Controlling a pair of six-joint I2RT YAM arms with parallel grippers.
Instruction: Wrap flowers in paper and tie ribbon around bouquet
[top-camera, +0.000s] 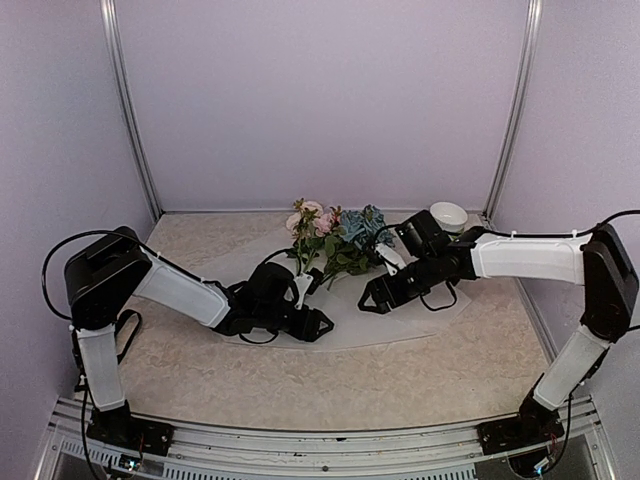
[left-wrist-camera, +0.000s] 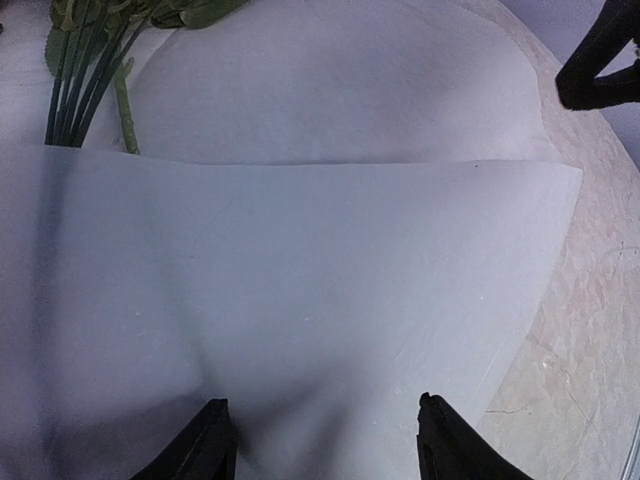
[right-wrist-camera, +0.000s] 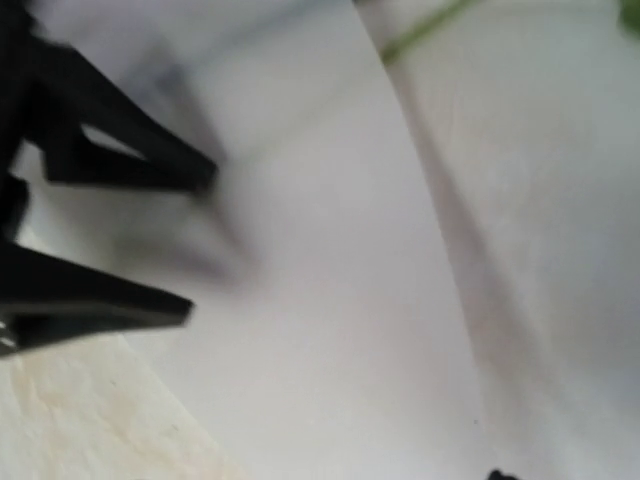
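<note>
The bouquet has pink flowers (top-camera: 312, 215) and blue flowers (top-camera: 362, 225), with leafy stems pointing to the front. It lies on white wrapping paper (top-camera: 385, 328). A straight fold of paper (left-wrist-camera: 330, 260) covers the lower ends of the green stems (left-wrist-camera: 85, 85) in the left wrist view. My left gripper (top-camera: 318, 325) hovers low over the paper, fingers apart around a soft crease. To its right, my right gripper (top-camera: 372, 300) is open above the paper; only one of its fingertips (right-wrist-camera: 500, 475) shows at the bottom of its own wrist view.
A white bowl (top-camera: 448, 215) stands at the back right, behind the right arm. Both grippers are close together; the left gripper's fingers (right-wrist-camera: 140, 305) intrude into the right wrist view. Bare tabletop (top-camera: 330, 385) lies along the front.
</note>
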